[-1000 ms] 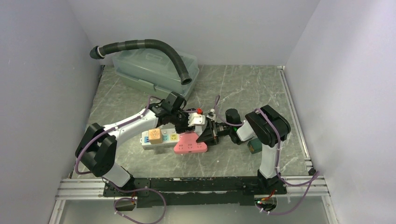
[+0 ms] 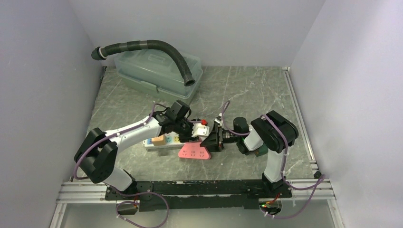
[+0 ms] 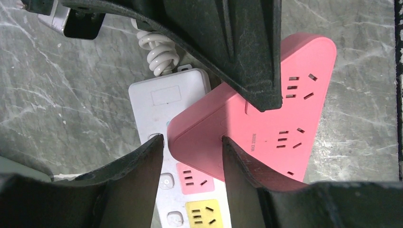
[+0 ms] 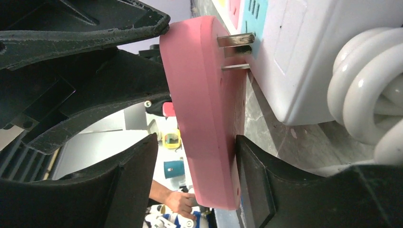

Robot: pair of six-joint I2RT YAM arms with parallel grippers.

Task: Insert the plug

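Observation:
The pink triangular multi-socket plug [image 2: 194, 151] hangs tilted over the white power strip [image 2: 164, 147]. In the right wrist view its metal prongs [image 4: 236, 41] show bare, facing the strip's blue socket [image 4: 254, 21], tips close to it; contact cannot be told. My left gripper is shut on a corner of the plug [image 3: 285, 118]. My right gripper stands part open around the plug's other end, one finger against the prong-side face and a gap showing at the other finger. In the top view, both arms partly cover the plug.
An orange block [image 2: 158, 140] sits on the strip's left end. A coiled white cord [image 3: 160, 52] leaves its other end. Behind are a clear bin [image 2: 157, 73] and a black hose [image 2: 164, 46]. A green box [image 2: 261, 150] lies under the right arm.
The plug has tilted, with its front right corner nearer the table's front. My right arm has shifted right and forward, covering more of the green box. The left arm has moved only slightly.

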